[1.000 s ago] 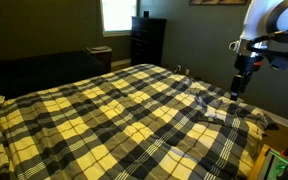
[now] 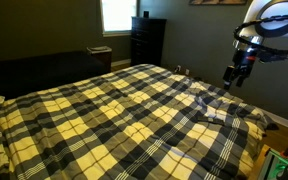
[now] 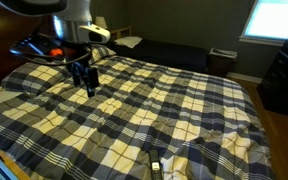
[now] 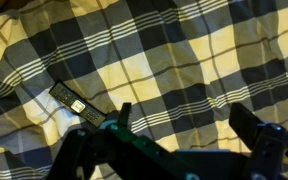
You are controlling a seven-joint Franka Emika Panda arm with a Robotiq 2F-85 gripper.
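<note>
A dark remote-like object point(image 4: 78, 103) with a pale patch lies on the plaid blanket point(image 4: 179, 70) in the wrist view. In exterior view 2 the same slim dark object point(image 3: 155, 165) rests near the bottom edge. High above the bedding hangs my gripper point(image 2: 234, 78), at the right of exterior view 1. Its two dark fingers stand wide apart in the wrist view; the gripper is open, with only blanket visible below the gap. The object is to the left of the fingers in that view, clear of them.
The blanket is rumpled on the gripper's side and mostly flat and clear elsewhere. A dark sofa-like shape point(image 2: 49, 72) stands beyond it at the left. A dark dresser point(image 2: 148, 42) is by the window point(image 2: 119, 15).
Over the last second my gripper has moved slightly left and up in exterior view 1, and the arm has turned. The blanket looks unchanged.
</note>
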